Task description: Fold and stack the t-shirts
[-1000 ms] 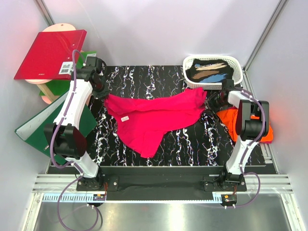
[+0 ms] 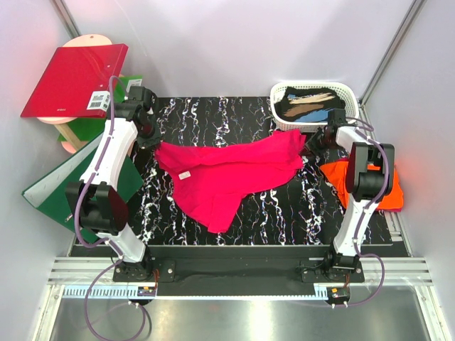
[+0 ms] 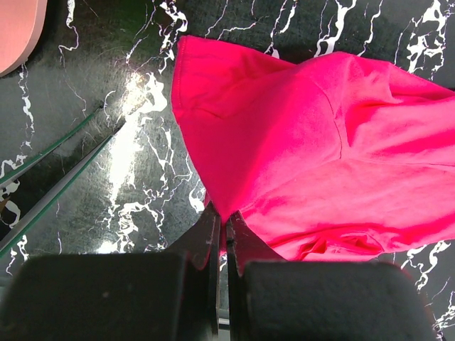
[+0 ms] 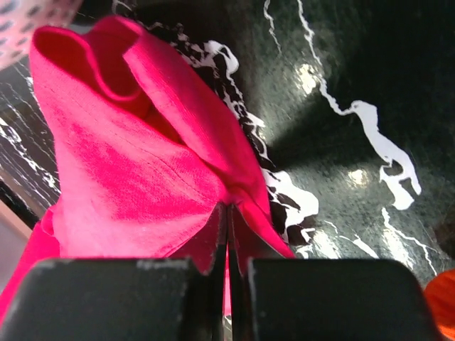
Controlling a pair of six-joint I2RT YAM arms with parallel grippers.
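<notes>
A bright red t-shirt (image 2: pixel 231 177) lies spread on the black marble-patterned table, with a folded band along its upper side. At its left end my left gripper (image 2: pixel 155 142) is shut on the cloth; in the left wrist view the fingertips (image 3: pixel 217 224) pinch the shirt's corner. At the right end my right gripper (image 2: pixel 309 145) is shut, and in the right wrist view its tips meet on the red fabric (image 4: pixel 142 185), pinching it. An orange folded cloth (image 2: pixel 387 200) lies at the right, partly under the right arm.
A white basket (image 2: pixel 279 89) of dark cloths stands at the back right. Red (image 2: pixel 71 74) and green (image 2: pixel 50 192) boards crowd the left side. Bare table (image 2: pixel 199 117) shows behind the shirt and at the front right.
My right arm has shifted slightly back, away from the front edge. The left arm and the shirt look almost unchanged.
</notes>
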